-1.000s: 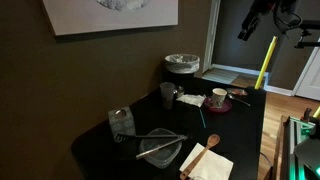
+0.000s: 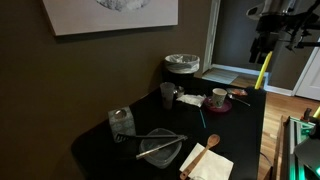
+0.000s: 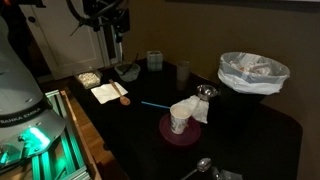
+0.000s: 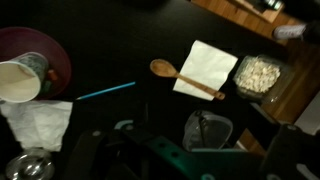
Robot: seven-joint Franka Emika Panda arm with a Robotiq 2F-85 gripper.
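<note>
My gripper hangs high above the right side of the black table, open and empty. In the wrist view a wooden spoon lies across a white napkin. Beside it stands a clear tub of small pale pieces. A paper cup rests on a dark red plate. The blue straw lies between plate and spoon. A clear container has utensils lying across its top. All of these are well below the gripper.
A grey box and a dark tumbler stand toward the wall. Past the plate is a lined bin. A metal bowl lies near the plate, beside crumpled white paper. Bare table surrounds the straw.
In exterior view 1 the gripper has come down and shifted, and more of it now shows at the upper right. The things on the table have not moved.
</note>
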